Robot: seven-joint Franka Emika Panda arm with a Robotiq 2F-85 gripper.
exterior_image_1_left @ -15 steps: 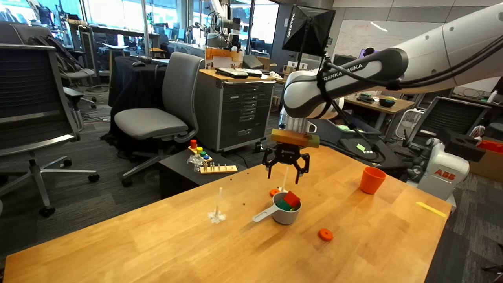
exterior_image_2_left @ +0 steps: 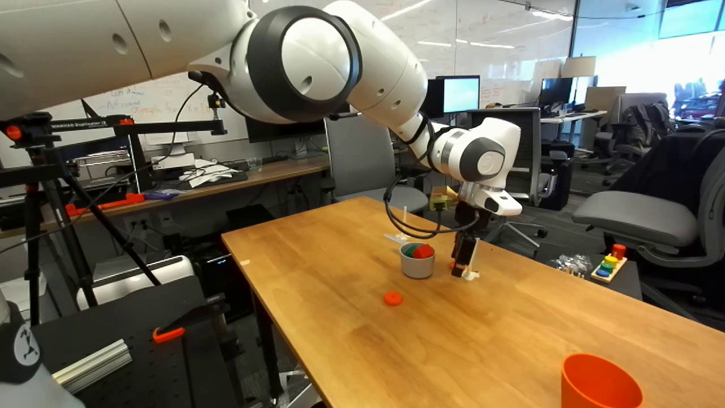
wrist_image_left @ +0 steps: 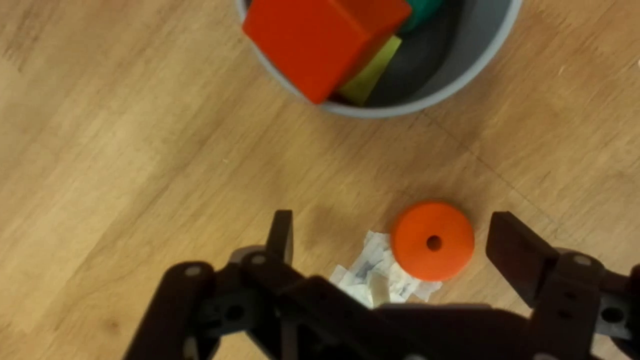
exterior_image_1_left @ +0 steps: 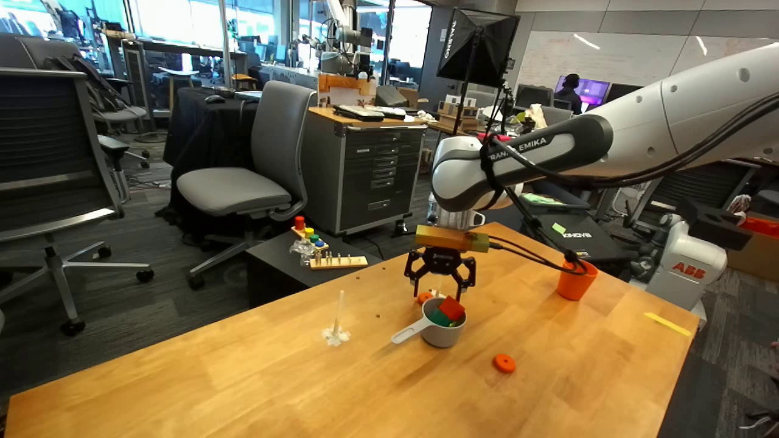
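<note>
My gripper is open, its two black fingers [wrist_image_left: 280, 237] set wide apart and pointing down at the table. Between them in the wrist view, closer to the right finger, an orange disc [wrist_image_left: 429, 255] with a small centre hole lies beside a taped peg base [wrist_image_left: 379, 279]. Neither finger appears to touch the disc. A grey handled cup [exterior_image_1_left: 442, 334] stands just in front, holding a red block [exterior_image_1_left: 452, 308], a green piece [exterior_image_1_left: 439, 317] and something yellow [wrist_image_left: 369, 75]. A second orange disc [exterior_image_1_left: 504, 362] lies flat on the open tabletop.
Another thin peg [exterior_image_1_left: 339, 314] rises from the table to the left in exterior view 1. An orange cup [exterior_image_1_left: 576, 283] stands toward the table's right side. Bare wood fills the front and left of the table [exterior_image_1_left: 219, 372].
My gripper has come down toward the table, around the rear peg and disc. It remains open. Cup, discs and blocks have kept their places.
</note>
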